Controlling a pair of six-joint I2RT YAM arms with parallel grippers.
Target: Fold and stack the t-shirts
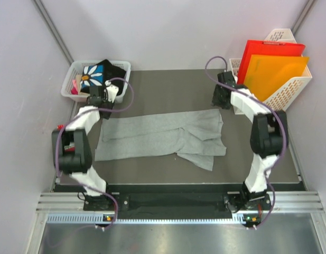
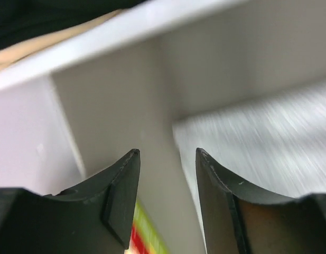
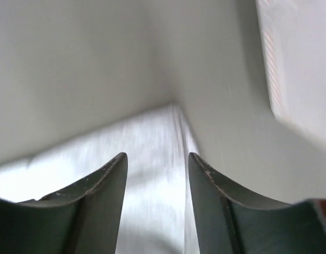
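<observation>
A grey t-shirt (image 1: pixel 147 137) lies spread in a long flat shape across the table, its lower right part creased with one flap sticking out toward the front. My left gripper (image 1: pixel 105 112) hovers at the shirt's back left corner. In the left wrist view its fingers (image 2: pixel 123 196) stand apart with nothing between them, the blurred shirt (image 2: pixel 258 143) lying just beyond. My right gripper (image 1: pixel 221 105) is just behind the back right corner. Its fingers (image 3: pixel 112 185) are likewise apart in the right wrist view, and the shirt's corner (image 3: pixel 157 127) lies beyond them, not gripped.
A white basket (image 1: pixel 123 64) with folded dark and patterned cloth stands at the back left. At the back right, another white basket (image 1: pixel 289 90) holds a red board (image 1: pixel 258 53) and an orange board (image 1: pixel 273 74). Bare table (image 1: pixel 168 90) lies behind the shirt.
</observation>
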